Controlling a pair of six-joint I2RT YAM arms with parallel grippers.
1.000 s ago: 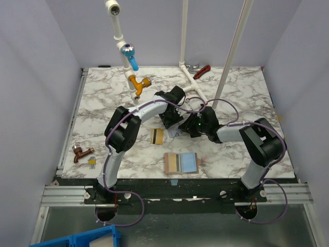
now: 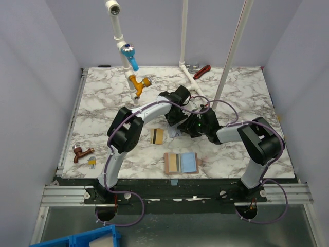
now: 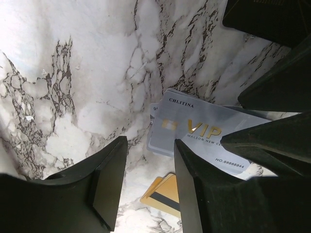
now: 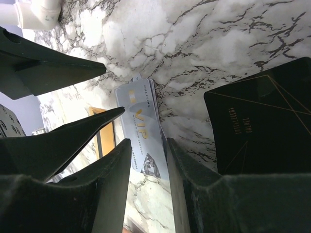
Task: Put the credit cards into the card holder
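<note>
Silver VIP cards [image 3: 199, 141] [image 4: 138, 121] lie stacked, slightly offset, on the marble in the middle, beneath both grippers. My left gripper hovers over their left end, its fingers apart in its own view; whether anything is between them is unclear. My right gripper is over the stack from the right, part open, fingertips at the cards' edge. Gold cards [image 2: 157, 136] [image 3: 163, 191] lie left of the silver ones. The card holder [image 2: 181, 162], with beige and blue slots, lies near the front edge.
A black card [image 4: 257, 116] lies by the silver cards. White pipes with taps [image 2: 139, 85] stand at the back; a brown tap [image 2: 82, 154] lies at left. The front-right table is clear.
In the top view my left gripper has shifted slightly right over the silver cards. The right arm is nearly still.
</note>
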